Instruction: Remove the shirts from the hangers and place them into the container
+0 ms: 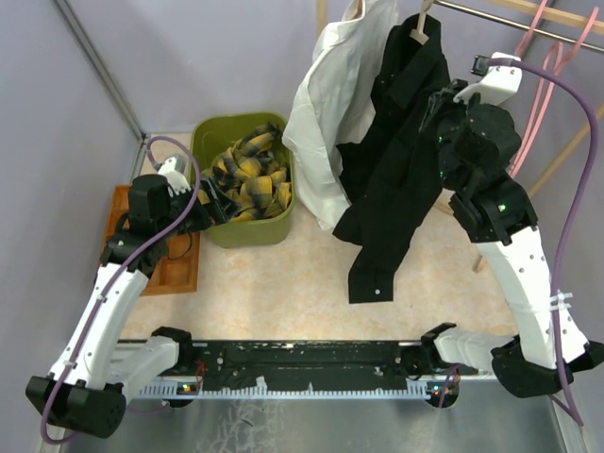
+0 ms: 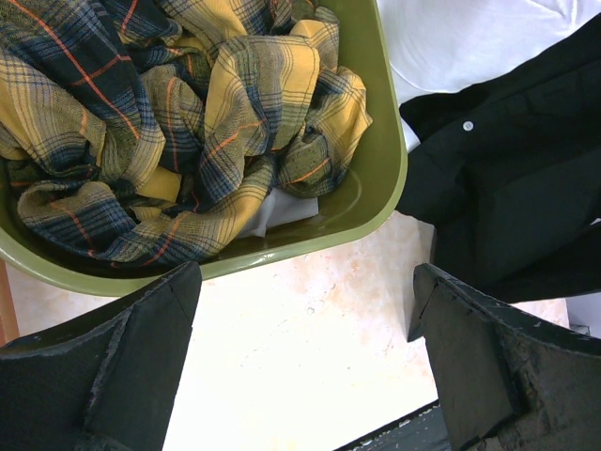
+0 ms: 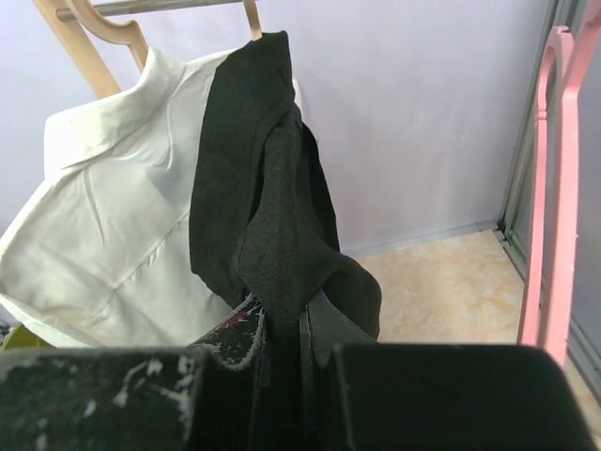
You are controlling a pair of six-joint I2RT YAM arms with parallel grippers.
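Note:
A black shirt (image 1: 392, 175) hangs from a wooden hanger (image 1: 420, 30) on the metal rail, its sleeve dangling toward the table. My right gripper (image 1: 439, 104) is shut on the shirt's right side, and in the right wrist view the black cloth (image 3: 282, 216) runs down between its fingers. The shirt's upper edge still meets the hanger's hook (image 3: 253, 17) there. My left gripper (image 1: 225, 203) stands open in front of the green bin, nothing between its fingers.
A white shirt (image 1: 330, 113) hangs just left of the black one. The green bin (image 1: 250, 232) holds yellow plaid cloth (image 1: 253, 184). Pink hangers (image 1: 543, 94) hang at the right, close to my right arm. A brown tray (image 1: 179, 269) lies under the left arm. The middle front table is bare.

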